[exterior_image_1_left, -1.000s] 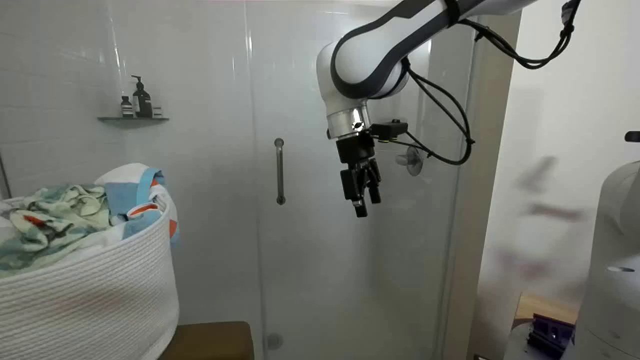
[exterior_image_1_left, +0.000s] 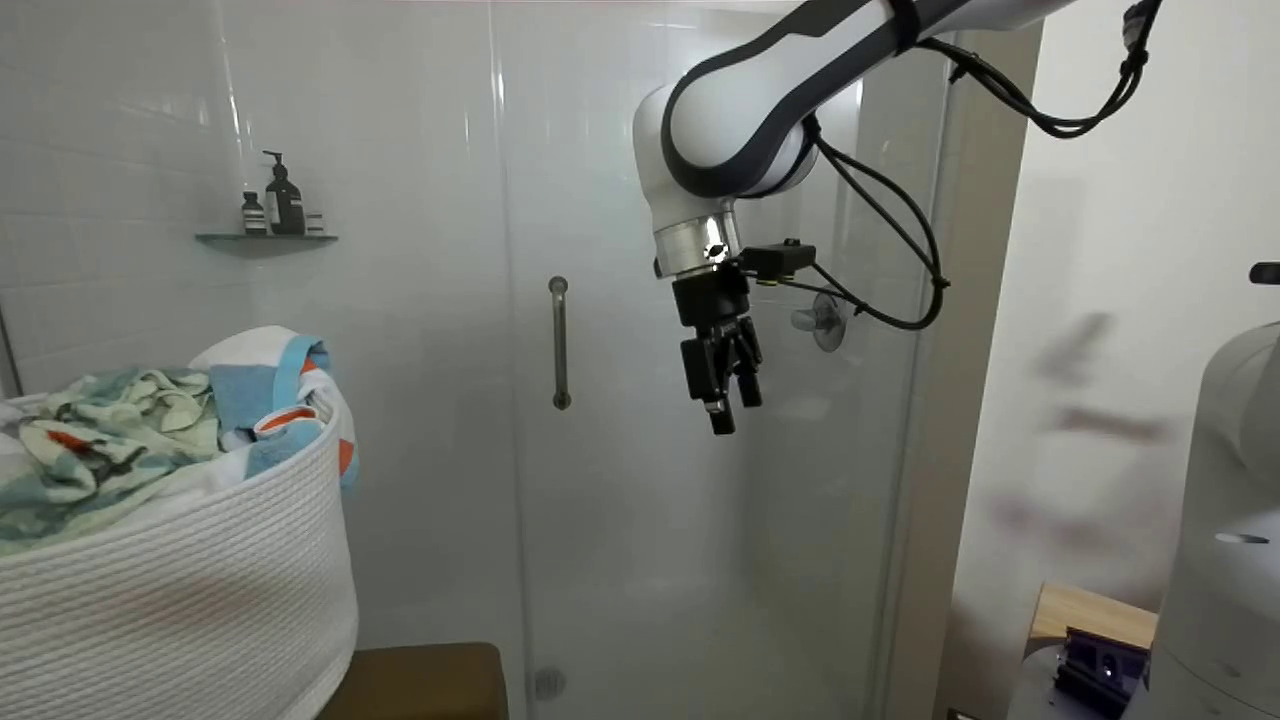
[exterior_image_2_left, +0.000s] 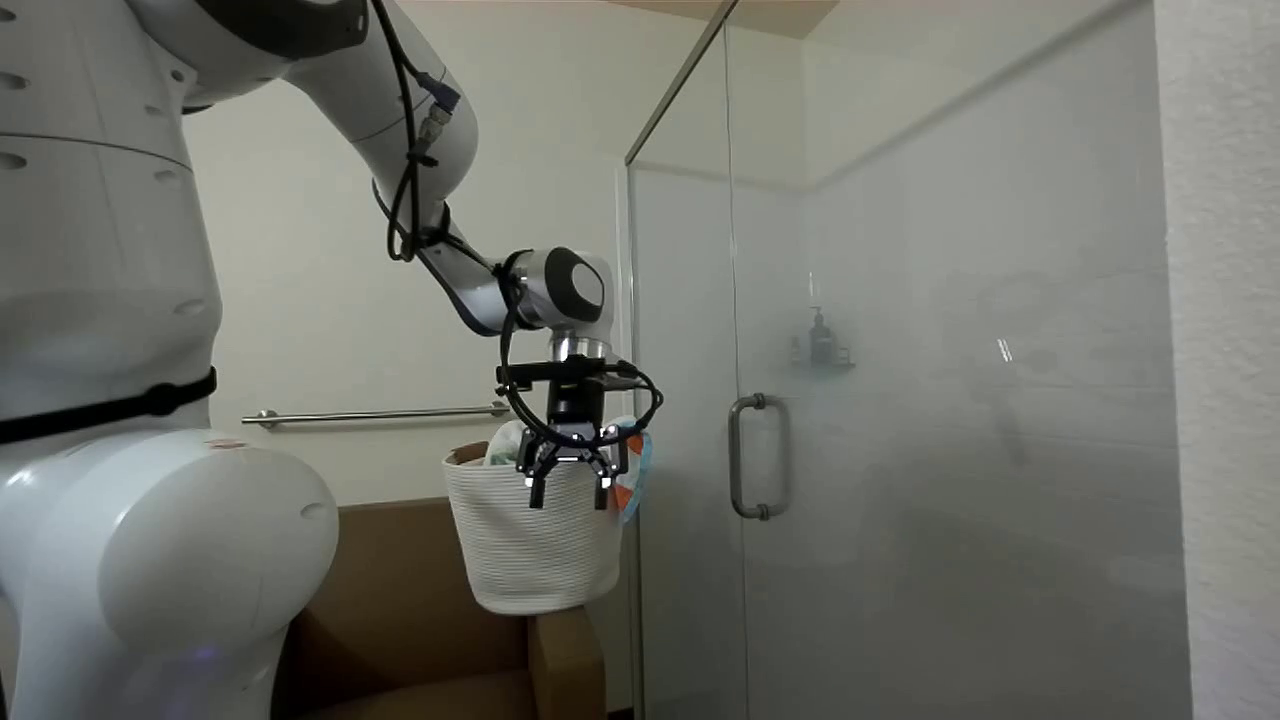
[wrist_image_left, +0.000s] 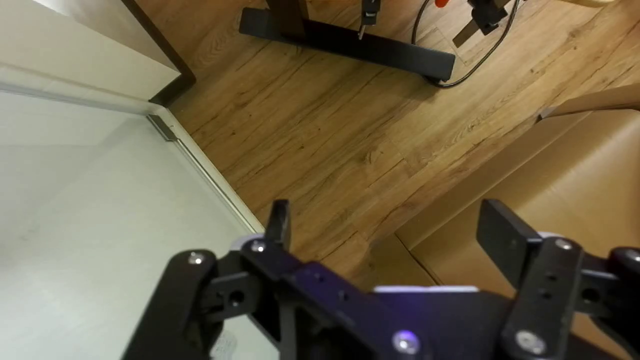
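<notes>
My gripper (exterior_image_2_left: 570, 498) hangs in mid-air, pointing down, its two fingers wide apart and nothing between them. In the wrist view the gripper spans bare floor and part of a brown seat. A white woven basket (exterior_image_1_left: 216, 576) full of towels stands left of the gripper in exterior view 1. Green patterned cloth (exterior_image_1_left: 114, 444) and a blue, white and orange towel (exterior_image_1_left: 282, 408) fill its top, the latter draped over the rim. The glass shower door (exterior_image_2_left: 960, 540) is shut, with a metal handle (exterior_image_2_left: 738, 456) on it; my fingers are apart from both.
The basket rests on the arm of a brown sofa (exterior_image_2_left: 420, 600). A towel bar (exterior_image_2_left: 372, 416) runs along the wall. Bottles (exterior_image_1_left: 284, 198) stand on a corner shelf (exterior_image_1_left: 266, 238) behind the glass. Wooden floor (wrist_image_left: 324, 120) lies clear below, with a black stand foot (wrist_image_left: 384, 51) farther off.
</notes>
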